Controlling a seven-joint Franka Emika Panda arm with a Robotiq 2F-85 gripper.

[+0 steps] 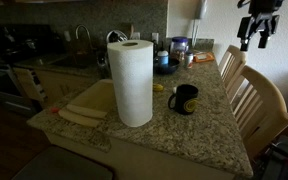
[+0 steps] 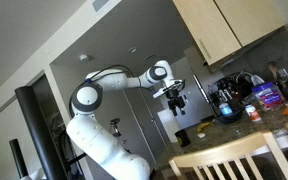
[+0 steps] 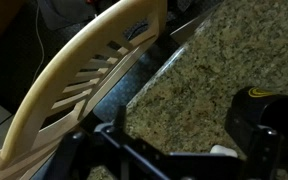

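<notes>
High above the right end of the granite counter, my gripper hangs with its fingers apart and nothing between them. A black mug with a yellow emblem stands on the counter, to the left of the gripper and well below it. In the wrist view, the mug is at the right side, partly covered by a dark finger. A small white object lies near it, its lower part hidden by the gripper. In exterior view 2 the gripper is raised in front of the wall.
A tall paper towel roll stands left of the mug, beside a tan tray. Bottles, a dark bowl and a purple-labelled tub crowd the back. Wooden chairs line the counter's edge. Bare granite lies right of the mug.
</notes>
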